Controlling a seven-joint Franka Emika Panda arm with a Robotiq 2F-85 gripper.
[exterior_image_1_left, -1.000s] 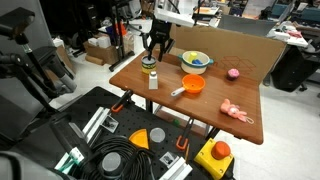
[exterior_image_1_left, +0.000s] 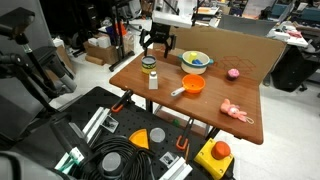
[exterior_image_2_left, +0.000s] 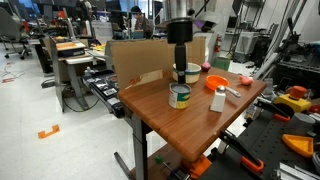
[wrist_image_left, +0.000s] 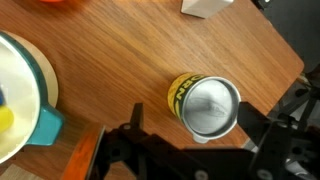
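A can with a yellow label and a pale lid (wrist_image_left: 211, 107) stands upright near the left end of the wooden table; the same can (exterior_image_1_left: 149, 65) shows in exterior view 1 and as a tin (exterior_image_2_left: 179, 97) in exterior view 2. Above it hangs my gripper (exterior_image_1_left: 157, 50), its fingers pointing down and spread apart. In the wrist view, the gripper has its dark fingers on either side of the can's lower part in the picture. Exterior view 2 has the gripper (exterior_image_2_left: 180, 54) clear of the lid, holding nothing.
Close to the can stands a white bottle (exterior_image_1_left: 154, 81). A bowl with a teal handle (wrist_image_left: 45, 125) holds several colourful items. An orange bowl (exterior_image_1_left: 194, 84), a white-ended utensil (exterior_image_1_left: 178, 92), a pink ball (exterior_image_1_left: 233, 73) and a pink toy (exterior_image_1_left: 236, 111) lie rightward. Bare wood separates them.
Compared with a second ago, my gripper is slightly further left in exterior view 1. The can stands in the same place.
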